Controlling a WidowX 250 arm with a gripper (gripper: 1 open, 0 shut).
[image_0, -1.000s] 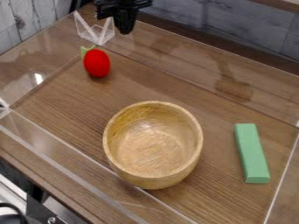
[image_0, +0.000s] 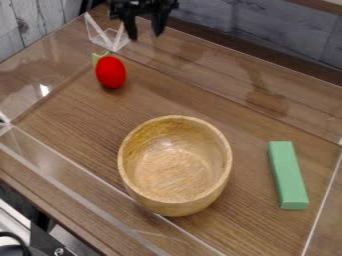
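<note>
A black gripper (image_0: 142, 18) is at the top centre of the camera view, partly cut off by the frame edge, with its fingers pointing down over the back of the wooden table. Its fingers appear apart, with nothing visible between them. In front of it and to the left lies a red oval object (image_0: 111, 73) with a small green part at its top. A large pale wooden bowl (image_0: 175, 168) stands in the lower middle, and a long light green block (image_0: 289, 175) lies at the right.
A clear plastic-looking item (image_0: 107, 36) sits at the upper left, left of the gripper. The middle and upper right of the table (image_0: 241, 80) are bare.
The gripper has shifted slightly at the top of the view, and its fingers look more spread. The objects on the table have not moved.
</note>
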